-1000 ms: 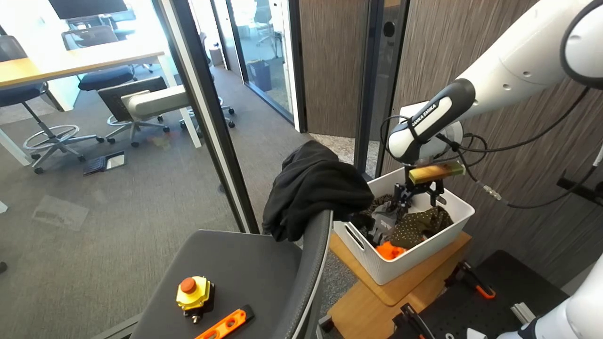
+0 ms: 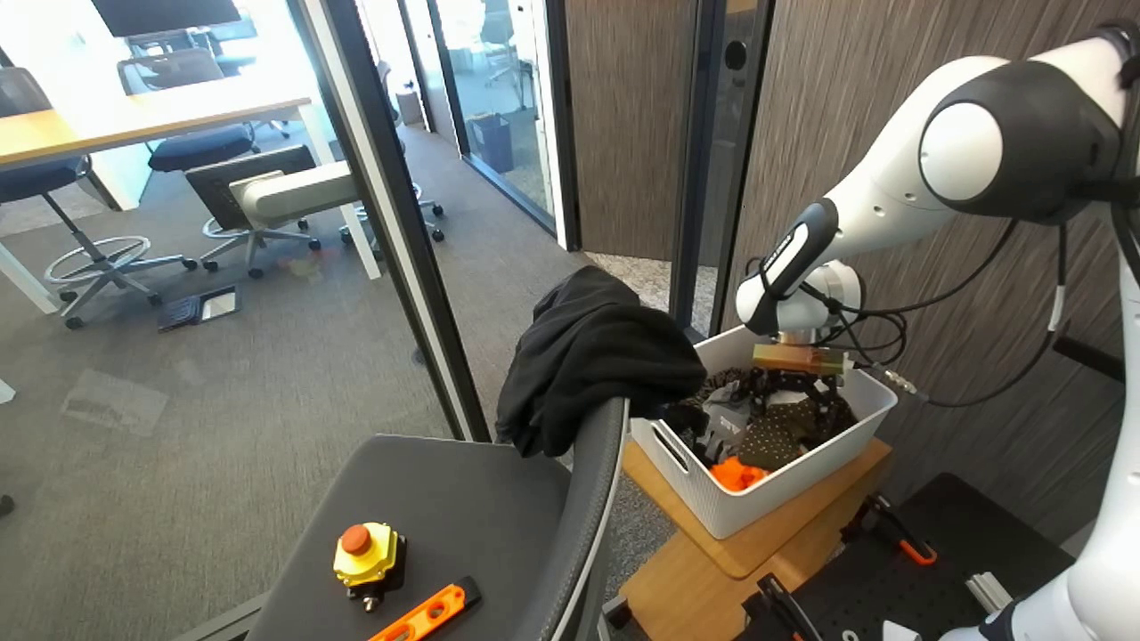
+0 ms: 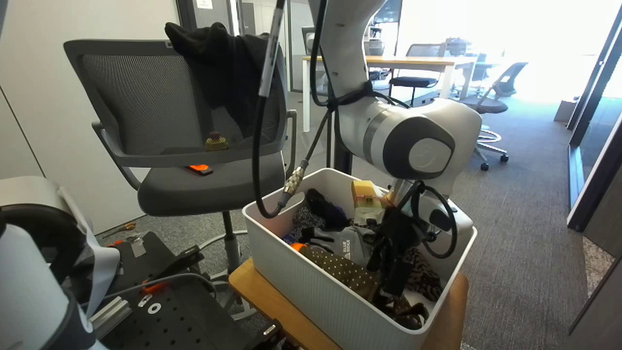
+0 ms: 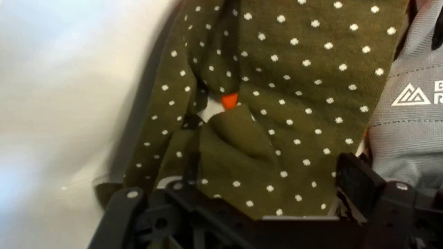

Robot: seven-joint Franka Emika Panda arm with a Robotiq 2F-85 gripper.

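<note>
Inside the white bin (image 2: 689, 502) lies a heap of clothes. An olive cloth with white dots (image 4: 307, 124) fills the middle of the wrist view, next to a grey garment with a printed logo (image 4: 409, 120). Some orange cloth (image 2: 737, 474) shows at the bin's near end. My gripper is open and low in the bin, its fingers at either side of the lower part of the dotted cloth. Whether they touch the cloth I cannot tell. In exterior view 2 the black fingers (image 3: 399, 274) hang down over the heap.
The bin stands on a wooden stool (image 2: 737, 555), its walls close around the gripper. A chair (image 2: 449, 513) with a black garment (image 2: 598, 358) over its back is beside it. A black perforated table (image 3: 186, 315) with clamps adjoins.
My arm has come down, bringing the gripper lower into the bin and slightly left in exterior view 1. The visible clothes look much the same.
</note>
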